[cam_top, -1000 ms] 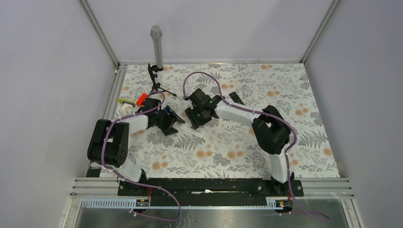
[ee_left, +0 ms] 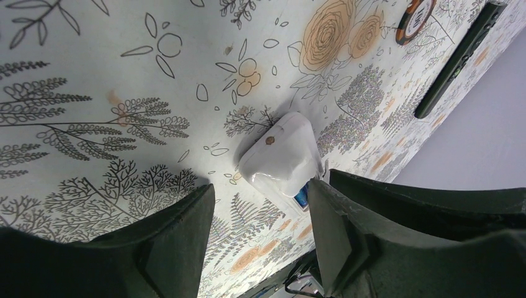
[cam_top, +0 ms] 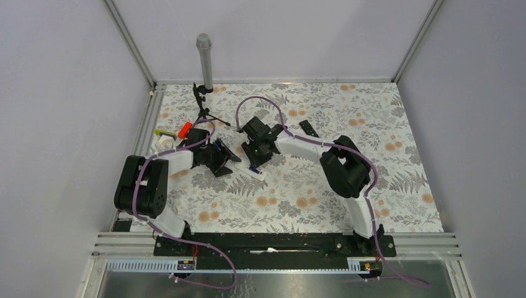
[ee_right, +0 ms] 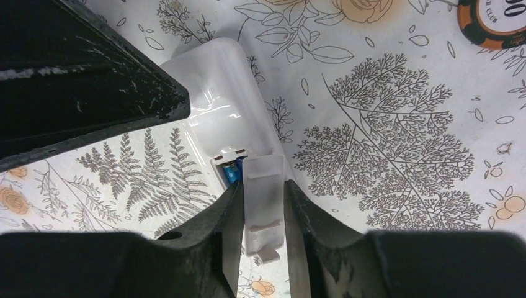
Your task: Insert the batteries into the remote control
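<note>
The white remote control (cam_top: 252, 173) lies face down on the patterned cloth, its smooth back (ee_right: 217, 102) up. Blue batteries (ee_right: 232, 173) show in its compartment, partly covered from sight by the white battery cover (ee_right: 264, 202). That cover is between the fingers of my right gripper, which appears shut on its two sides, over the compartment. My left gripper is open by the other end of the remote, with nothing between its fingers. In its wrist view, a blue battery (ee_left: 302, 196) peeks out beside the left gripper's right finger.
A black remote (cam_top: 308, 128) lies behind the right arm. A poker chip (ee_right: 496, 22) rests beyond the white remote. At the left stand a small tripod (cam_top: 203, 110) and a red object (cam_top: 185, 130). The front right cloth is clear.
The right arm has shifted slightly over the remote. Blue shows at the compartment in the top view now, where it did not before. The left arm has stayed still.
</note>
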